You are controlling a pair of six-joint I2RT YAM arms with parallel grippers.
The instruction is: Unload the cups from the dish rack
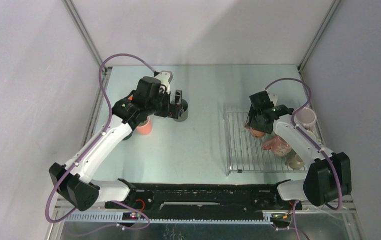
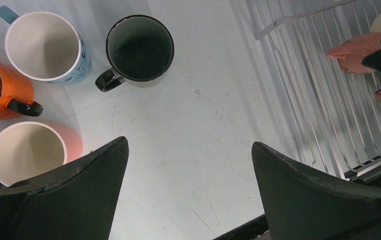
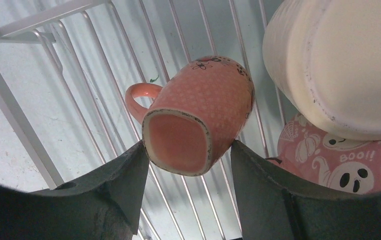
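Note:
In the right wrist view, a pink dotted cup (image 3: pixel 203 105) lies tilted, its base toward the camera and its handle to the left. My right gripper is shut on this cup, with a finger at each side of its base end. Behind it run the wires of the dish rack (image 3: pixel 23 107). Beside it in the rack are a pink patterned cup (image 1: pixel 279 146), a pale cup (image 1: pixel 306 117) and a beige cup (image 1: pixel 295 161). Over the left of the table, my left gripper is open with only bare table between its fingers.
Standing on the table at left are a dark grey cup (image 2: pixel 139 50), a white-and-blue cup (image 2: pixel 45 47), an orange cup (image 2: pixel 3 90) and a pink cup (image 2: pixel 33 150). Bare table (image 1: pixel 203 140) stretches between these cups and the rack.

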